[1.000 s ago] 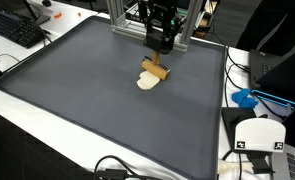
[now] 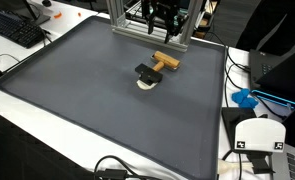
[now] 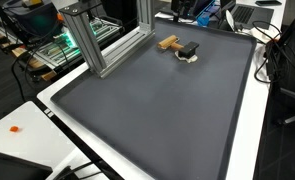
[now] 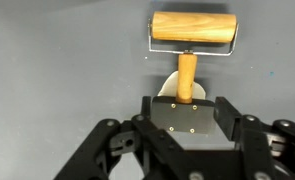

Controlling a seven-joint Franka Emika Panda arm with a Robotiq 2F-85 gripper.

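A roller tool lies on the grey board: a wooden roller (image 4: 192, 26) in a wire frame, a wooden handle (image 4: 186, 75) and a black block (image 4: 182, 116) at the handle's end. Beneath its handle and block shows part of a pale flat dough piece (image 2: 148, 85). In exterior view 1 my gripper (image 2: 165, 30) hangs above and behind the tool, clear of it. The wrist view shows the fingers (image 4: 148, 106) parted, one either side of the block's outline, with the tool lower down. Nothing is held.
The grey board (image 2: 107, 100) is bare toward the front and left. A silver metal frame (image 3: 117, 50) stands at its back edge. A blue cloth (image 2: 244, 98) and a white device (image 2: 260, 134) lie beyond the right edge.
Earlier the tool stood upright with its block up at my gripper. Now it lies flat with the block over the dough, and the gripper is empty above.
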